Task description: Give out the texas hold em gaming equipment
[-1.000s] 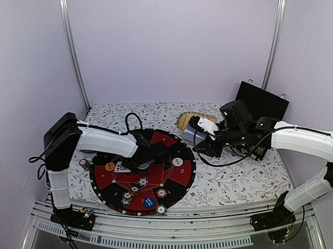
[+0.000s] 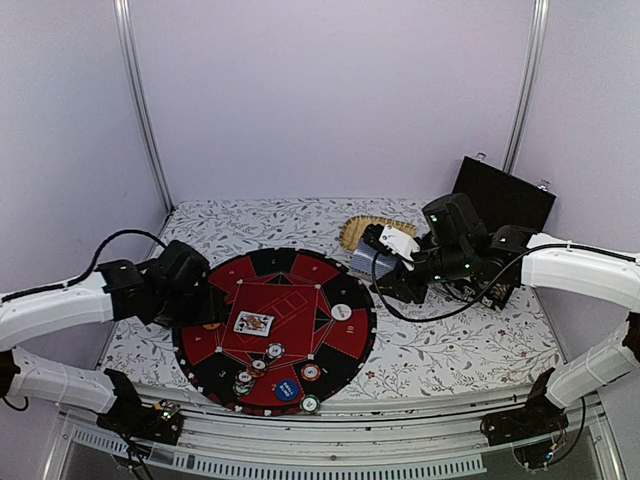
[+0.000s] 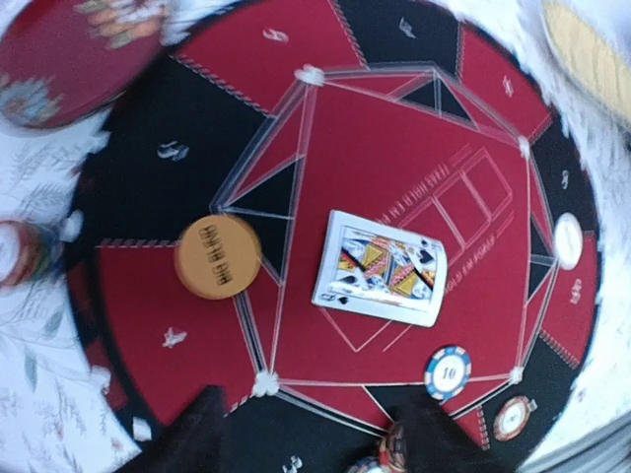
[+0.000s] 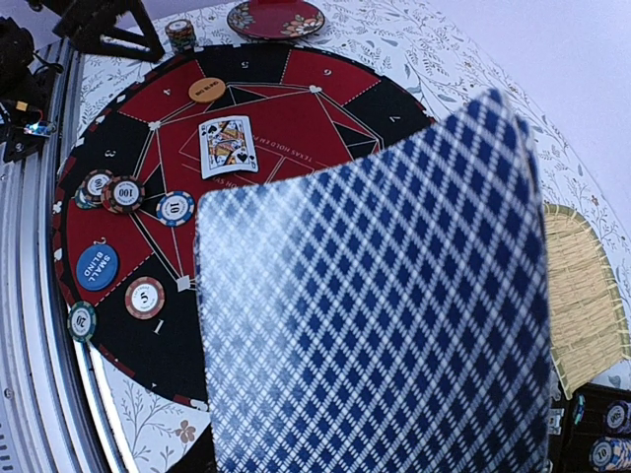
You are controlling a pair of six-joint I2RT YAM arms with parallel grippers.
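On the red and black round poker mat (image 2: 345, 355) lies a face-up spade picture card (image 3: 385, 268), near the centre. My left gripper is above the mat's left side, its fingers apart and nothing seen between them. Blue-and-white patterned cards (image 4: 375, 315) fill much of the right wrist view, held up by my right gripper (image 2: 382, 266), which is shut on them; its fingertips are hidden behind the cards there. An orange big blind disc (image 4: 207, 90) and a blue small blind disc (image 4: 97, 266) rest on the mat.
Several chips, among them a blue ten chip (image 4: 175, 208), lie along the mat's near side. Behind the right gripper are a woven tray (image 2: 352, 232) and an open black case (image 2: 505, 195). A red flowered plate (image 4: 276, 20) sits to the left of the mat. The front-right table is clear.
My left arm has swung left, from over the mat's middle to its left side, uncovering the picture card. The right arm and its cards have stayed put.
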